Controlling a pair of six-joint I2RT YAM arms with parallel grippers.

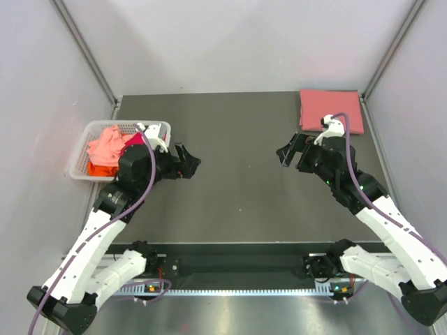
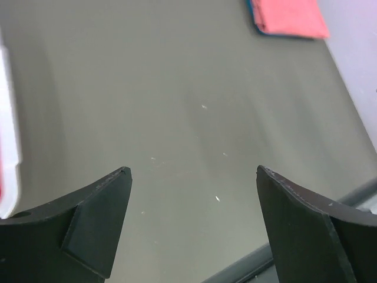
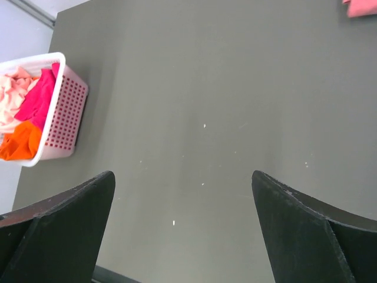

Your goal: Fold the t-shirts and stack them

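A flat, folded coral-red shirt (image 1: 328, 110) lies at the table's back right corner. In the left wrist view a blue edge (image 2: 253, 20) shows beneath this red shirt (image 2: 291, 16). Loose shirts fill the white basket (image 1: 78, 155) at the left: a peach shirt (image 1: 108, 145), a crimson shirt (image 3: 39, 101) and an orange shirt (image 3: 21, 142). My left gripper (image 1: 190, 162) hangs just right of the basket, open and empty. Over the right part of the table, in front of the folded shirt, my right gripper (image 1: 292, 155) is also open, with only bare table between its fingers.
Between the two arms the grey table (image 1: 237, 174) is wide and clear. Pale walls enclose it at the back and both sides. A dark rail (image 1: 237, 248) runs along the front edge.
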